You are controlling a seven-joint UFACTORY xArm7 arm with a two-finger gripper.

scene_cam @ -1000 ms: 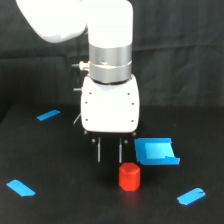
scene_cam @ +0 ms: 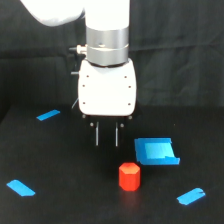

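Observation:
A small red block [scene_cam: 129,178] with cut corners stands on the black tabletop, near the lower middle of the view. Behind it and a little to its right lies a shallow light-blue tray [scene_cam: 155,151], which looks empty. My white gripper [scene_cam: 107,142] hangs above the table, up and to the left of the red block in the picture. Its two thin dark fingers point down, set well apart, with nothing visible between them. The gripper is open and does not appear to touch the block or the tray.
Flat blue pieces lie at the lower left [scene_cam: 20,188], the upper left [scene_cam: 48,115] and the lower right [scene_cam: 190,196]. A dark curtain [scene_cam: 180,60] hangs behind the table. Much of the black surface on the left is bare.
My gripper has shifted upward in the picture and looks slightly smaller, so its fingertips are farther from the red block. The block, tray and blue pieces have stayed put.

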